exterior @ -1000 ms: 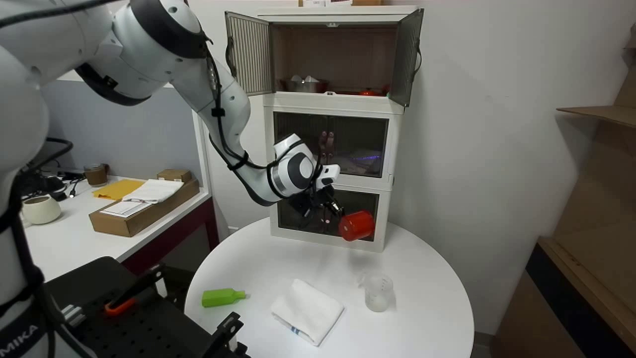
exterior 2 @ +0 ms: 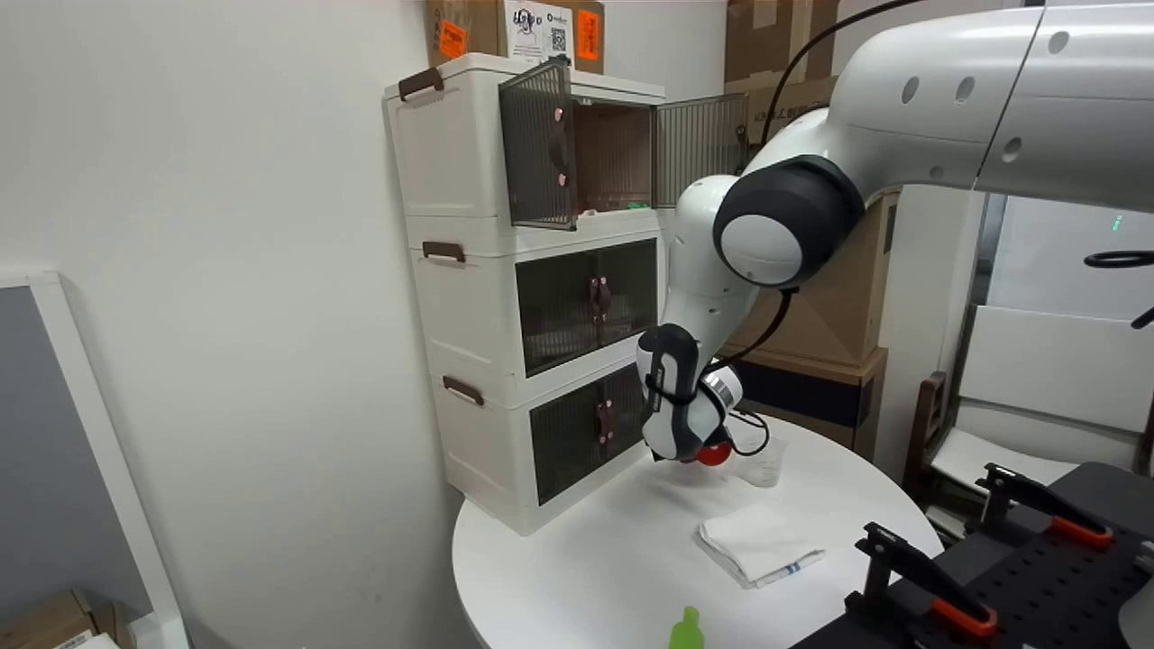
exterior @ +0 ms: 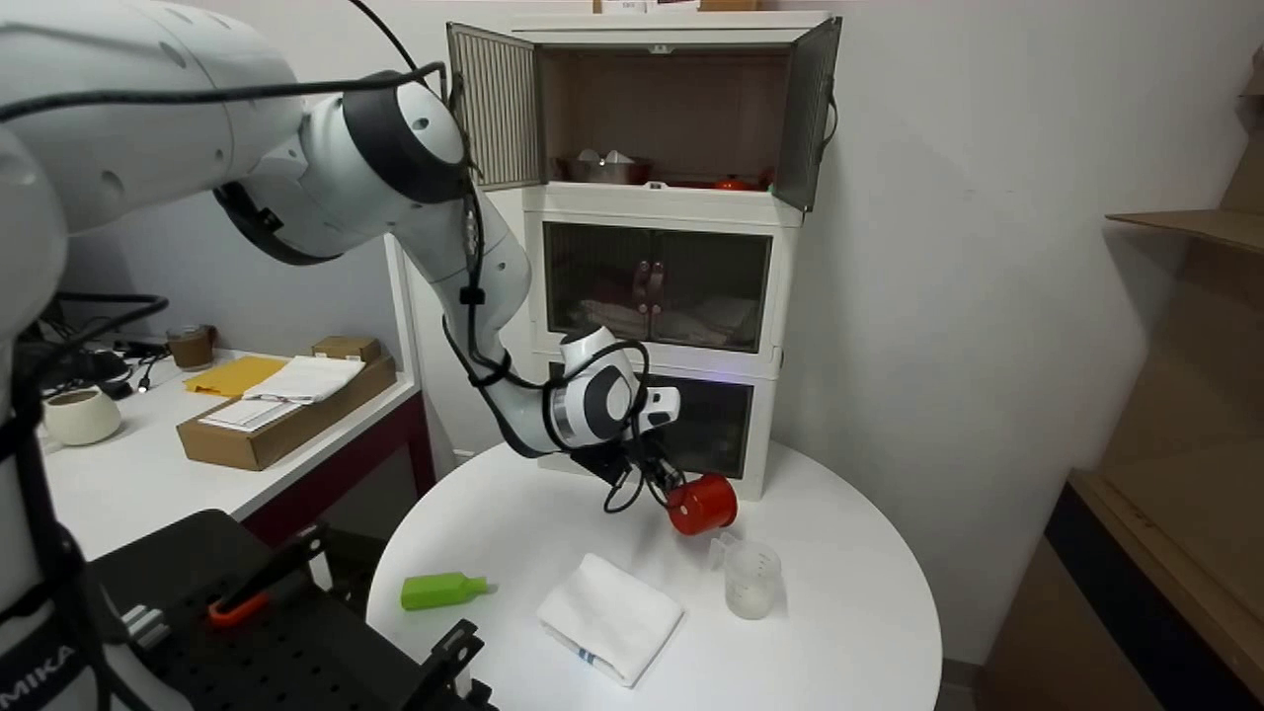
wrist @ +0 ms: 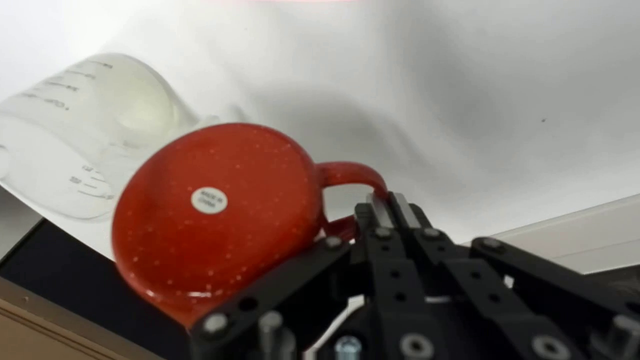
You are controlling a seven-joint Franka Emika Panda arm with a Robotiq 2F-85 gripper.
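Note:
A red mug (exterior: 702, 504) hangs tilted on its side, low over the white round table (exterior: 818, 521). My gripper is shut on the mug's handle, seen in the wrist view with the mug's speckled base (wrist: 228, 210) and a small white sticker turned to the camera. Whether the mug touches the table cannot be told. Close beside it stands a clear measuring cup (exterior: 751, 579), upright in the first exterior view. In the second exterior view, the arm hides most of the mug (exterior 2: 711, 454).
A folded white towel (exterior: 610, 618) and a green bottle (exterior: 441, 591) lie on the table. Behind the gripper rises a stacked cabinet (exterior: 767, 355); its top doors stand open, with a bowl (exterior: 604, 170) inside. The table's right side is clear except for the measuring cup.
The arm has lowered, bringing the red mug down from in front of the bottom cabinet doors to near the tabletop. Towel, bottle and measuring cup have stayed put.

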